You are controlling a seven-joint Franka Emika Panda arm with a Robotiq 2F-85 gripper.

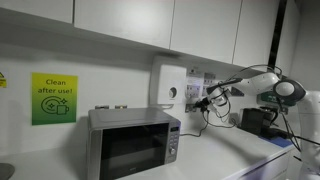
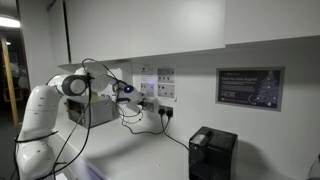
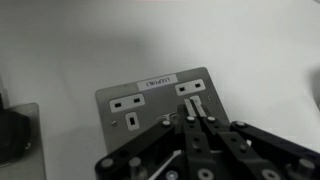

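A grey double socket plate with a small white label along its top fills the middle of the wrist view. My gripper is shut over the right part of this plate, its two narrow fingers side by side with nothing visible between them. The gripper body hides the plate's lower part, and contact with the surface cannot be told. From the second exterior view, the gripper is at the wall, beside the lower sockets.
A black plug sits at the wrist view's left edge. Cables hang below the wall sockets. A microwave and a black appliance stand on the counter, with bare surface between them.
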